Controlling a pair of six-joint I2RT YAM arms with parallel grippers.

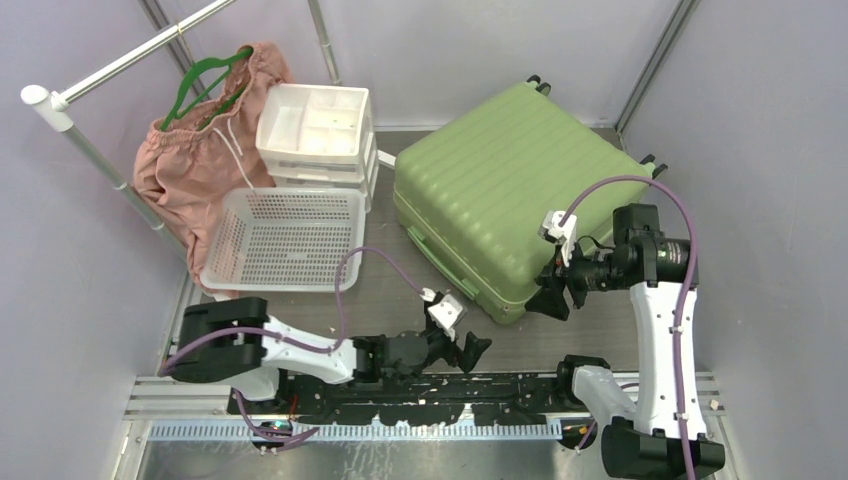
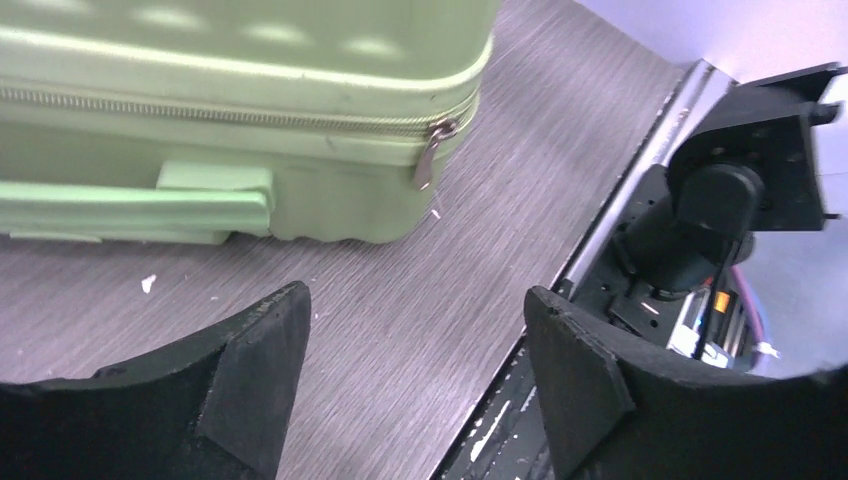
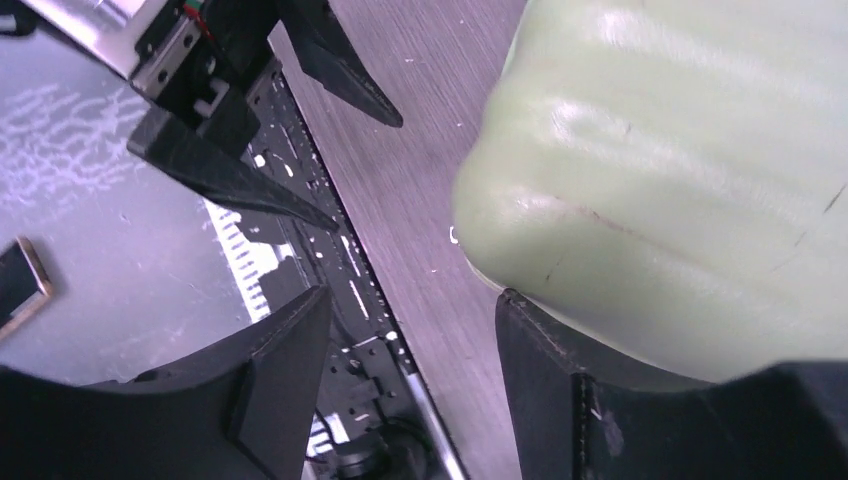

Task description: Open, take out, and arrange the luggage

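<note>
A green hard-shell suitcase (image 1: 500, 185) lies flat on the grey floor, its side handle (image 2: 130, 208) and zipper pull (image 2: 428, 155) visible in the left wrist view. My left gripper (image 1: 460, 350) is open, a little in front of the suitcase's near side, with bare floor between its fingers. My right gripper (image 1: 548, 300) is open at the suitcase's near right corner; in the right wrist view the suitcase shell (image 3: 650, 170) is close beside its fingers, with nothing held between them.
A white mesh basket (image 1: 282, 275), stacked clear drawers (image 1: 313, 125) and a pink bag (image 1: 175, 180) on a hanger stand at the left. Walls enclose the back and right. Bare floor (image 1: 385, 300) lies left of the suitcase.
</note>
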